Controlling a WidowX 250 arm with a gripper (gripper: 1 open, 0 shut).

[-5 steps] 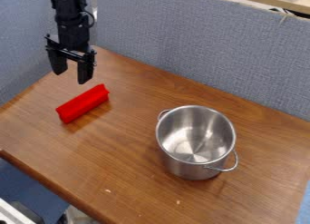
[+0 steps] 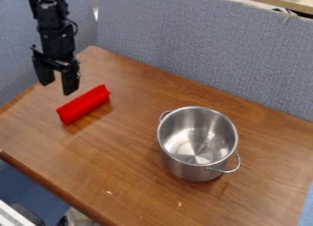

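My black gripper (image 2: 58, 78) hangs at the upper left, open, its fingers spread apart with nothing seen between them. It is above and a little left of a red elongated block (image 2: 83, 104) lying diagonally on the wooden table (image 2: 128, 179). A steel pot (image 2: 196, 143) with two side handles stands at the right; its visible inside looks empty.
Grey padded panels (image 2: 208, 56) border the back and left of the table. A pale shelf edge is at the top right. The middle and front left of the tabletop are clear.
My gripper has moved left and slightly down, coming nearer the table's left side. The red block and pot have stayed in place.
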